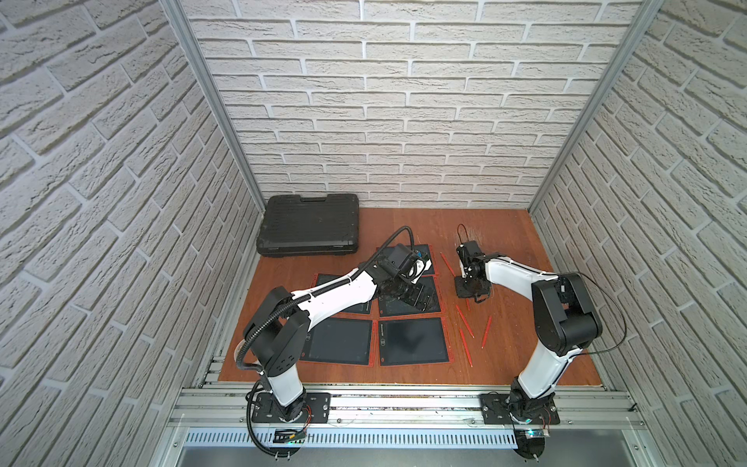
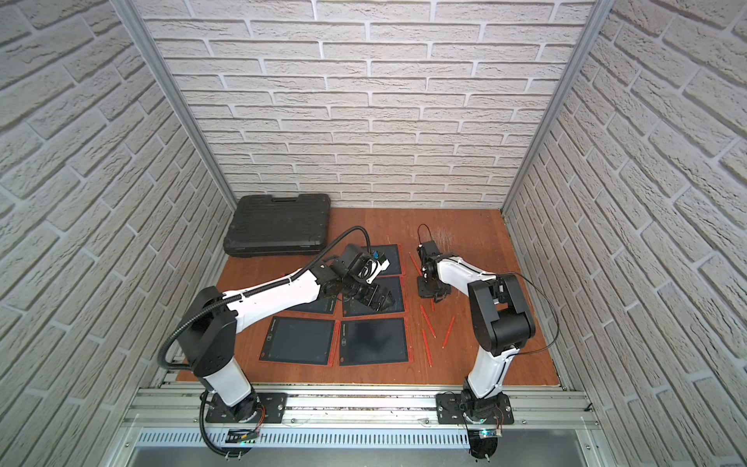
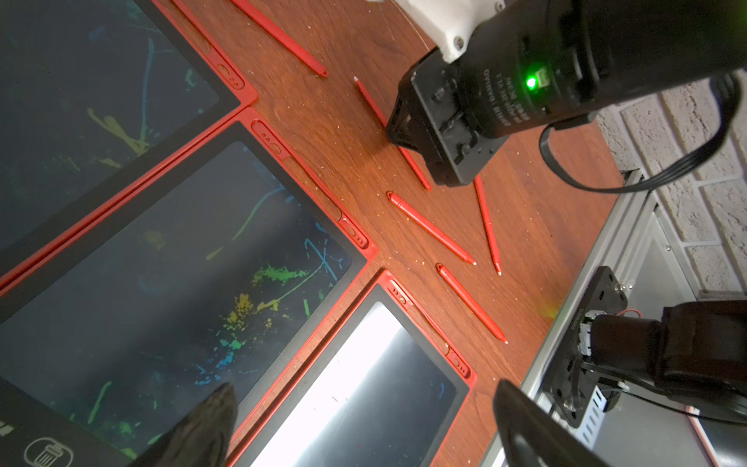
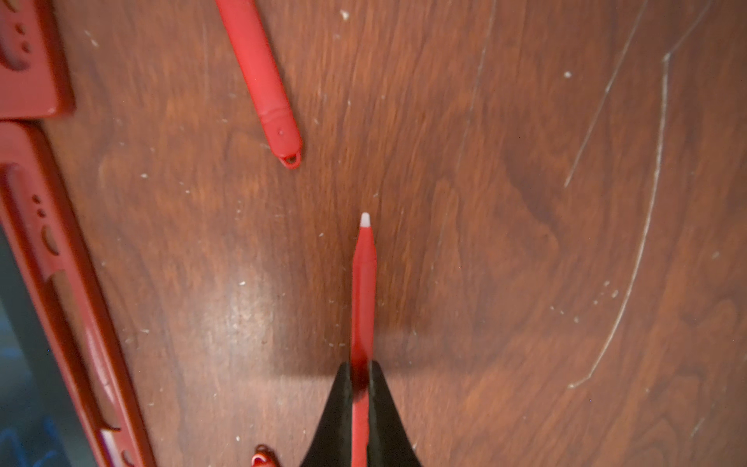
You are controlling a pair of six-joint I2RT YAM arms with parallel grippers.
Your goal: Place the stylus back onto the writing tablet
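In the right wrist view a red stylus (image 4: 362, 280) lies tip up on the wood, with my right gripper shut on it. Another stylus (image 4: 255, 78) lies to its upper left, beside the red-rimmed tablets (image 4: 93, 303). In the left wrist view several more styluses (image 3: 470, 303) lie on the table right of the tablets, whose pen holders (image 3: 295, 162) show along their edges. My left gripper stands open above the tablets, nothing between its fingers.
A black case (image 1: 309, 222) sits at the back left. The right arm hangs over the stylus area. Bare wood (image 1: 505, 225) shows at the back right and near the front right.
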